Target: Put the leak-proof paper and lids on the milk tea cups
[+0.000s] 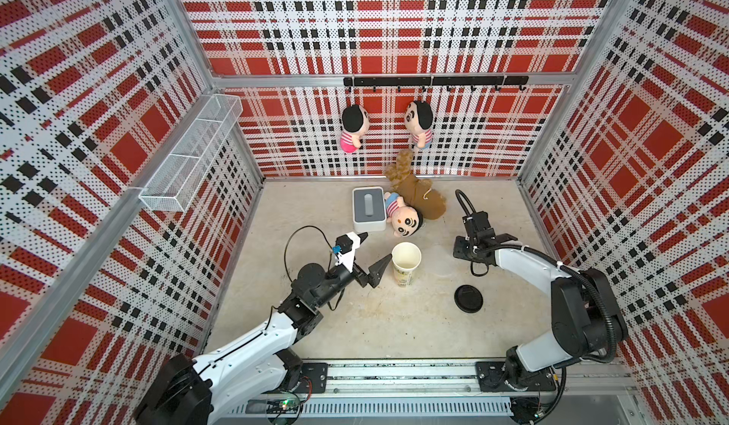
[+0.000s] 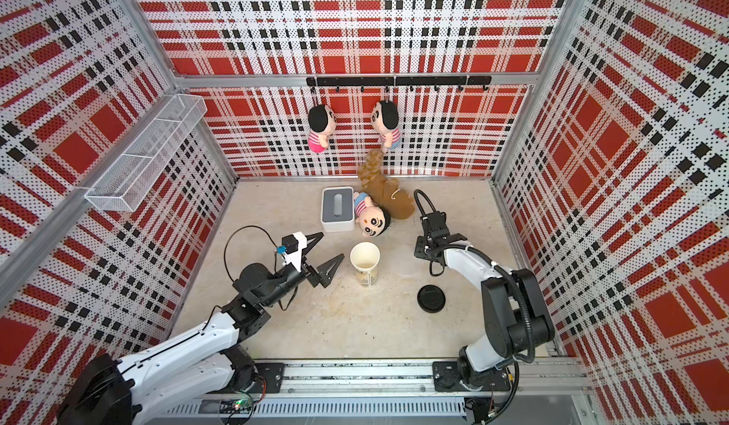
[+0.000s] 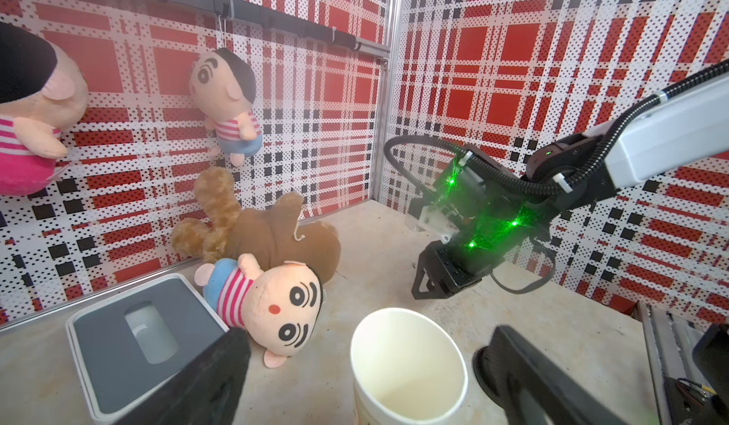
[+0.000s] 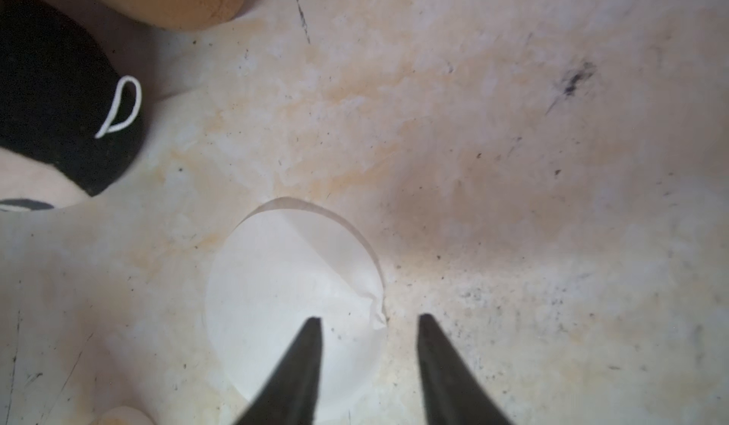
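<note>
A paper cup [image 1: 404, 269] stands mid-table, with my left gripper [image 1: 373, 256] open just left of it; in the left wrist view the cup [image 3: 407, 368] sits between its blurred fingers. A thin round white paper [image 4: 281, 288] lies flat on the table under my right gripper, creased at its right edge. In the right wrist view the right fingers are part open, over the paper's lower right, with nothing visible between them. A black lid [image 1: 468, 299] lies in front of the paper.
A grey-topped container [image 1: 369, 208], a fallen doll [image 1: 404, 216] and a brown plush [image 1: 425, 197] are at the back. Two dolls hang on the back rail [image 1: 455, 81]. A wire basket [image 1: 190, 151] is on the left wall. The front table is mostly clear.
</note>
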